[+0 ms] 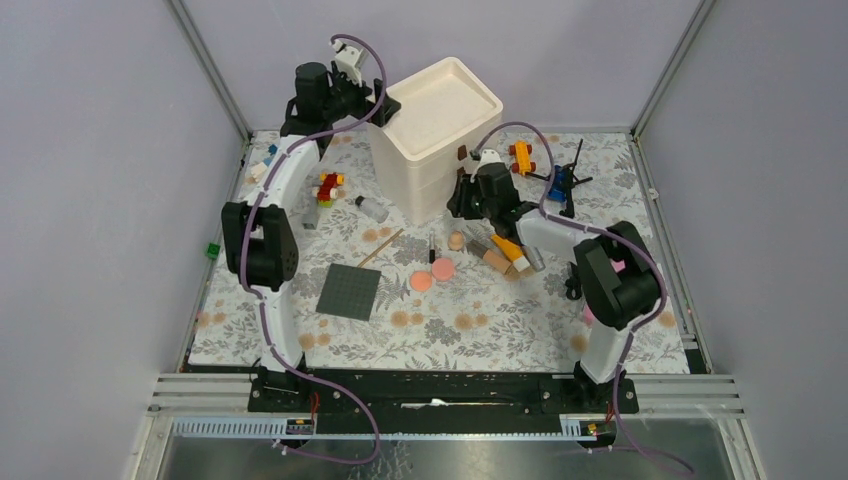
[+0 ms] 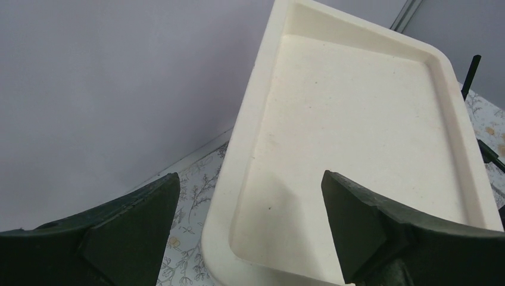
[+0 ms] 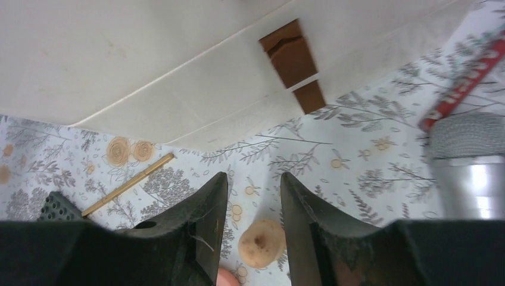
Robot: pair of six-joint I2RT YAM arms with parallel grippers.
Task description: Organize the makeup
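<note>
A white drawer box (image 1: 410,180) with a tray-like top and brown handles (image 3: 292,59) stands at the back center; its drawers look shut in the right wrist view. My left gripper (image 1: 383,103) is open at the box's top back-left corner (image 2: 232,238). My right gripper hovers in front of the drawers, its fingers part open with nothing seen between them. Below it lie a round beige item (image 3: 259,244), pink discs (image 1: 442,269), a dark slim tube (image 1: 432,250), a tan cylinder (image 1: 493,259) and a yellow tube (image 1: 510,250).
Toy vehicles (image 1: 522,157), a dark drone-like object (image 1: 563,182), a clear bottle (image 1: 371,209), a wooden stick (image 3: 128,185) and a grey square board (image 1: 348,292) lie around the box. The front of the table is mostly clear.
</note>
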